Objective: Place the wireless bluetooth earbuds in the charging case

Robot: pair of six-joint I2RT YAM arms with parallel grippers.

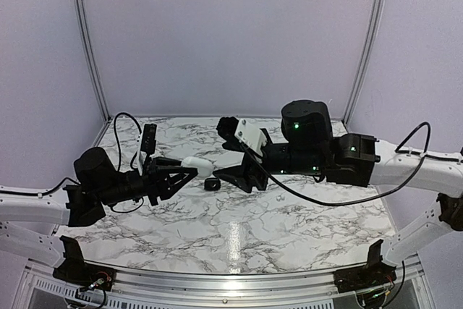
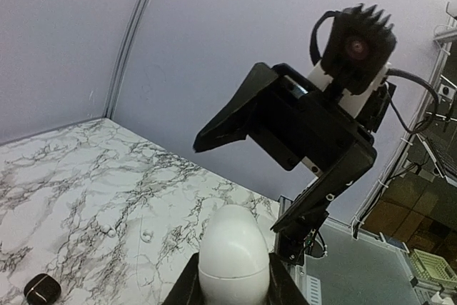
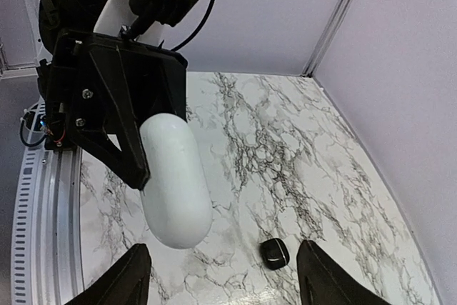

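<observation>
A white rounded charging case (image 1: 197, 166) is held in the air over the table, with my left gripper (image 1: 189, 170) shut on it. In the left wrist view the case (image 2: 233, 251) fills the lower middle, a thin seam line across it. My right gripper (image 1: 233, 161) is open, facing the case with a gap between them. From the right wrist view, the closed-looking case (image 3: 176, 180) hangs beyond the spread right fingers (image 3: 123, 280), and nothing lies between them. Two small whitish objects, probably the earbuds (image 2: 146, 236), rest on the marble tabletop.
A small black box-like object (image 3: 274, 253) sits on the table below the grippers. Both arms are close together over the middle. Open marble surface (image 1: 181, 236) lies in front of and behind them.
</observation>
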